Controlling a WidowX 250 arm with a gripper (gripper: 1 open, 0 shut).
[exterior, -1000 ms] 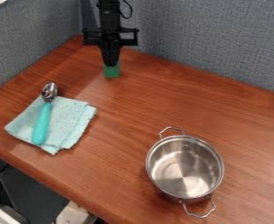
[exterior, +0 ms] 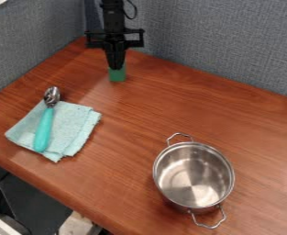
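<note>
The black gripper [exterior: 115,61] is at the back of the wooden table, pointing down over a small green object [exterior: 116,74]. Its fingertips are at the top of that object; whether they grip it is too small to tell. A teal-handled spoon [exterior: 44,127] with a metal head lies on a folded pale blue cloth [exterior: 73,124] at the left. A steel pot [exterior: 193,174] with two wire handles stands at the lower right, empty.
Grey padded walls [exterior: 226,41] border the table at the back and left. The middle and right of the wooden table [exterior: 171,106] are clear except for the steel pot. The table's near left edge runs below the cloth.
</note>
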